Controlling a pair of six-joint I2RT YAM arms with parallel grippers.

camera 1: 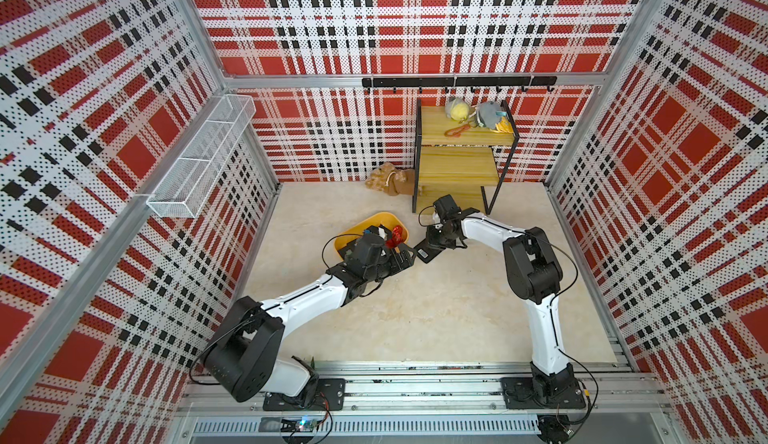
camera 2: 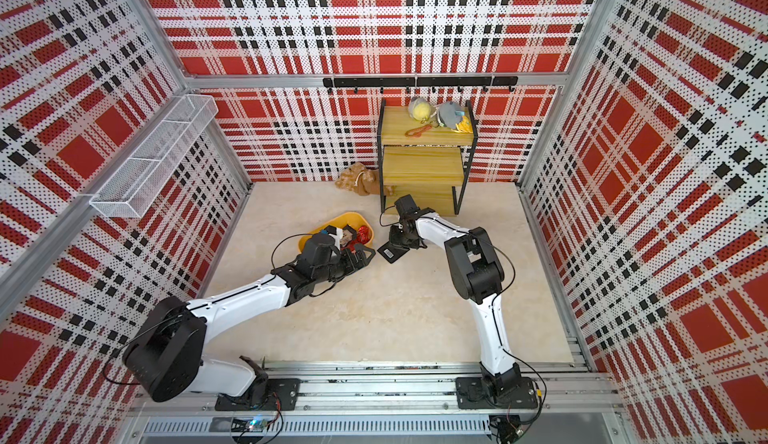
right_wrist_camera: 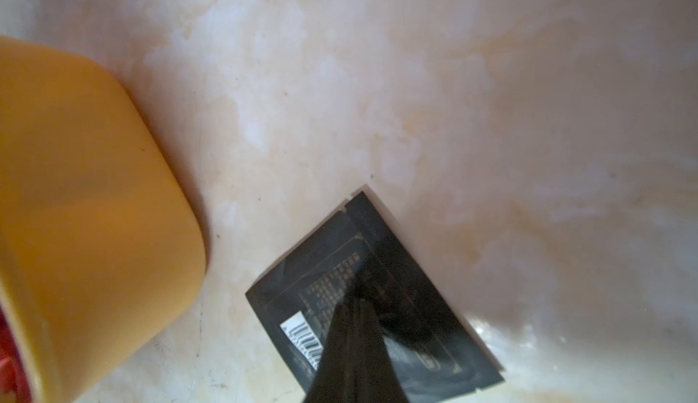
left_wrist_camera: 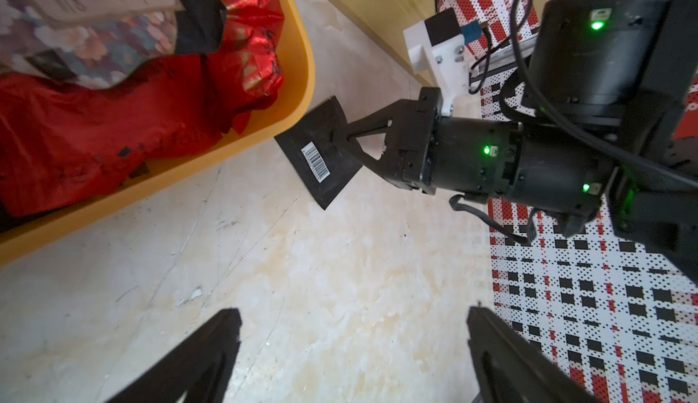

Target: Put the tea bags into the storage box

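The black tea bag [right_wrist_camera: 392, 279] lies flat on the table, its barcode label facing up, just right of the yellow storage box [right_wrist_camera: 109, 185]. My right gripper is shut, its tips together on the bag's upper face; the bag is outside the fingers. In the left wrist view the same tea bag [left_wrist_camera: 320, 159] sits by the box's corner under those tips. Inside the box are red foil packets [left_wrist_camera: 145, 127] and a floral-labelled bag [left_wrist_camera: 109, 47]. My left gripper stands open and empty; from above it hovers at the box's front right side [camera 1: 400, 264].
A wooden shelf [camera 1: 456, 163] with soft toys on its top stands behind the right arm. A brown plush toy [camera 1: 388, 178] rests left of the shelf. The front table area [camera 1: 448, 316] is clear. Both grippers are close together.
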